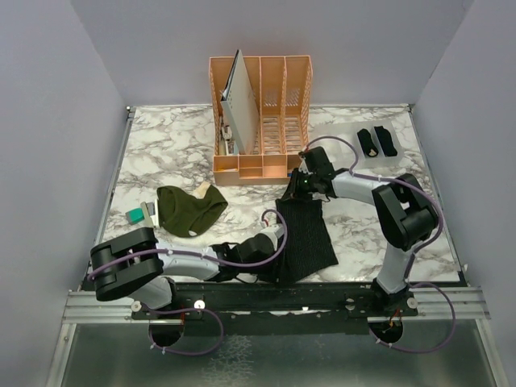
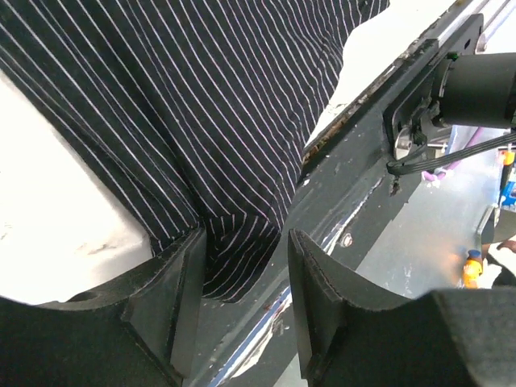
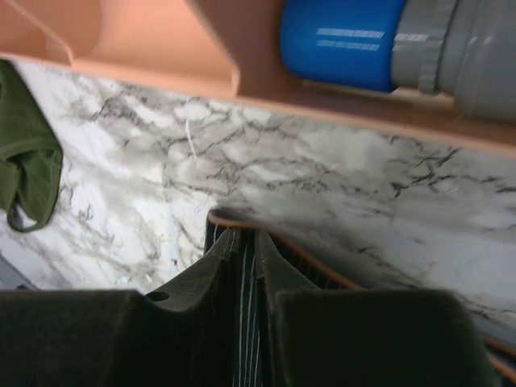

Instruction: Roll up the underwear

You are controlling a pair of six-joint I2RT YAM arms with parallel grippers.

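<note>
The underwear (image 1: 305,238), black with thin pale stripes, lies flat on the marble-patterned table, its long sides running front to back. At its front-left corner my left gripper is closed in on a bunched fold, which puffs up between its fingers by the table's front edge. In the right wrist view my right gripper is shut on the back-left corner of the underwear (image 3: 216,232); a brown-edged hem runs off to the right. From above, both arms cover the pinched corners.
Close behind the right gripper stands an orange divided organizer (image 1: 250,173) with a tall white board in it. A dark green cloth (image 1: 189,211) lies at the left. Black rolls (image 1: 387,141) sit in a clear tray at the back right.
</note>
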